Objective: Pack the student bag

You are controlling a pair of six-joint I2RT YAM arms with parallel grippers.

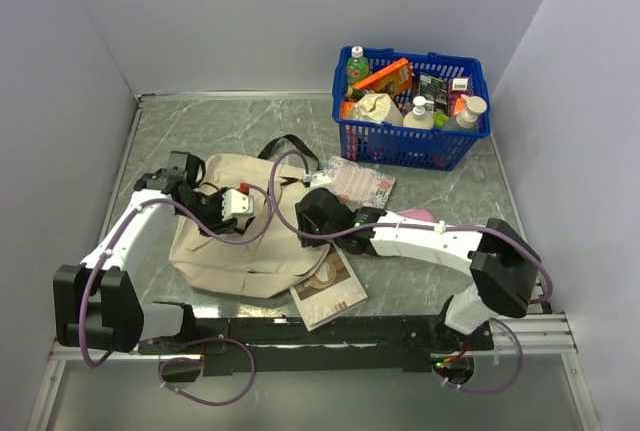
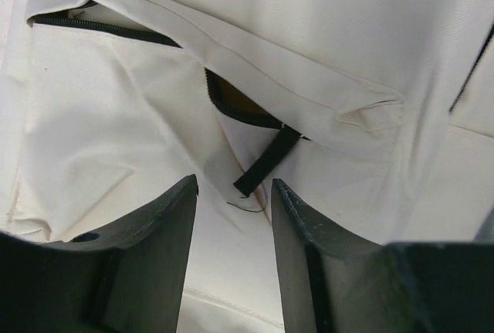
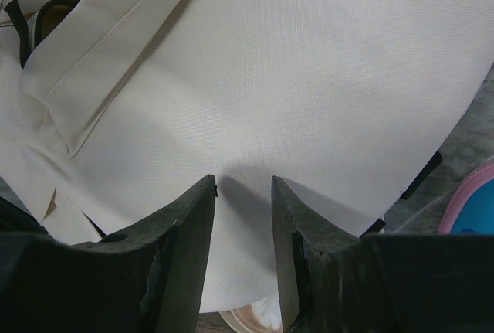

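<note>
A cream cloth bag point(image 1: 240, 261) lies flat on the left of the table, creased, with a black strap at its top. In the left wrist view, its dark zipper point(image 2: 108, 28) runs under a flap and gapes in the middle. A black pull tab point(image 2: 268, 161) hangs from it, just beyond the open left gripper, whose fingers hold nothing. My right gripper is over the bag's right part, its fingers parted, with only plain cloth beyond them. Whether its tips touch the cloth, I cannot tell.
A book point(image 1: 330, 291) lies partly under the bag's lower right edge. Behind it are a clear patterned pouch point(image 1: 362, 183) and a pink-edged item point(image 3: 465, 198), partly hidden by the right arm. A full blue basket point(image 1: 410, 143) stands at the back right. Bare table shows at back left.
</note>
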